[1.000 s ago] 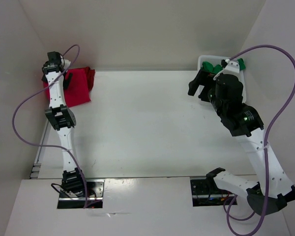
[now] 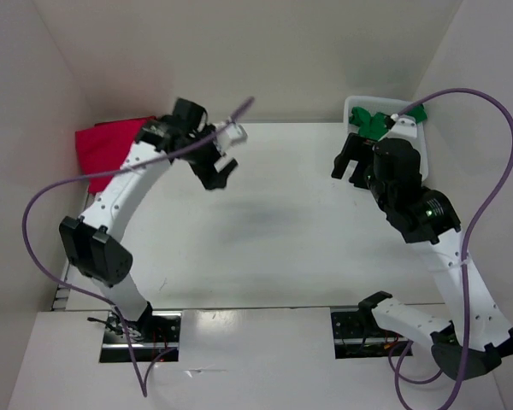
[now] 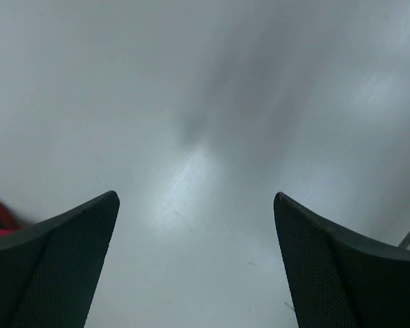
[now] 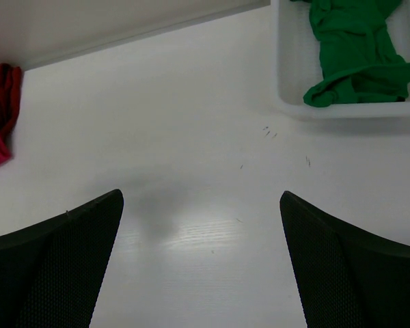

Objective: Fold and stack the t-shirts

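Observation:
Folded red cloth point(image 2: 103, 147) lies at the table's back left corner, partly behind the left arm in the top view. Its edge point(image 4: 0, 113) also shows at the left of the right wrist view. Over bare table, right of the red cloth, my left gripper point(image 2: 225, 154) is open and blurred, with nothing between its fingers. Green cloth point(image 4: 359, 55) lies crumpled in a white bin point(image 4: 277, 61) at the back right. My right gripper point(image 2: 342, 171) hangs open and empty near the bin's front left, and its arm hides part of the bin from above.
The middle of the white table point(image 2: 265, 239) is bare. Walls rise close behind and at both sides. A purple cable point(image 2: 85, 178) loops over the left arm, and another purple cable point(image 2: 511, 137) arches over the right arm.
My left gripper has swung from the red cloth rightward and toward the front, over bare table, empty. The red cloth has stayed where it was. The right arm has barely moved.

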